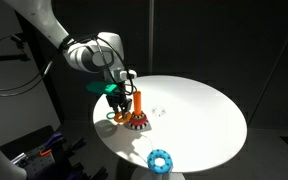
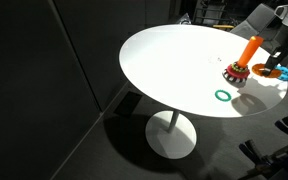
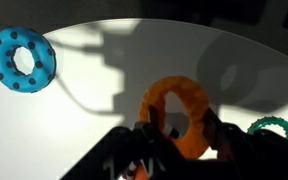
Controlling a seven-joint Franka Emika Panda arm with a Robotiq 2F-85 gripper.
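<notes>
An orange ring (image 3: 189, 98) is held in my gripper, whose fingers are shut on one side of it. In exterior view 1 the orange ring (image 1: 124, 117) hangs just left of the stacking toy's upright orange post (image 1: 138, 103), apart from it. The post stands on a red base (image 1: 138, 121) with a dark and white patterned edge. Exterior view 2 has my gripper (image 2: 271, 64) at the right, beside the post (image 2: 249, 50), with the orange ring (image 2: 264, 71) below its fingers. The wrist view largely hides the post and base behind the gripper.
A blue ring with dark spots (image 1: 160, 161) lies near the round white table's (image 1: 199, 130) front edge. The thin green ring (image 2: 223, 95) lies near another edge. Small whitish items (image 1: 159, 111) sit behind the toy. Much of the tabletop is clear.
</notes>
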